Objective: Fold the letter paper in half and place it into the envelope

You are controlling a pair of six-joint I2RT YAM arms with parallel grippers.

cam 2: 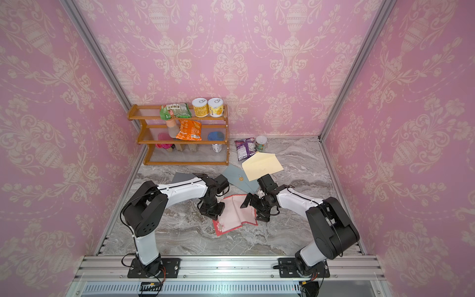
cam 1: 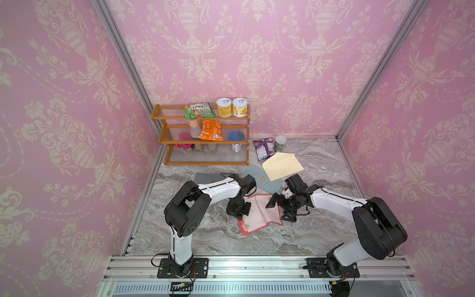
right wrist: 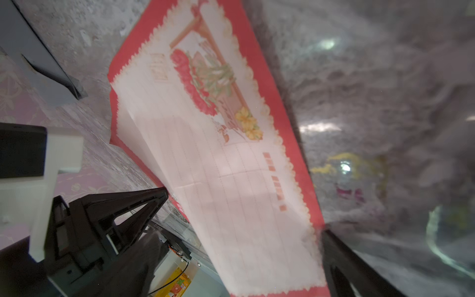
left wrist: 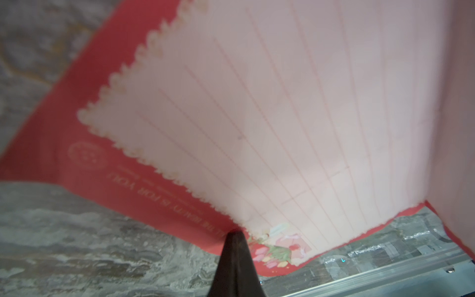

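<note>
The pink letter paper (cam 1: 259, 215) with a red border lies on the marble table, bent up into a ridge between my two grippers. My left gripper (cam 1: 243, 212) is at its left end; in the left wrist view its dark tip (left wrist: 235, 240) rests shut at the red edge. My right gripper (cam 1: 278, 202) is over the paper's right part, fingers apart; in the right wrist view they straddle the paper, with nothing seen held between them. A cream envelope (cam 1: 282, 165) and a blue-grey envelope (cam 1: 257, 173) lie behind the paper, a darker grey one (cam 1: 205, 177) at the left.
A wooden shelf (cam 1: 205, 162) with cans and snack bags stands at the back left. A purple bag (cam 1: 263, 148) and a can (cam 1: 280, 143) sit at the back. The table is clear at the right rear and along the front.
</note>
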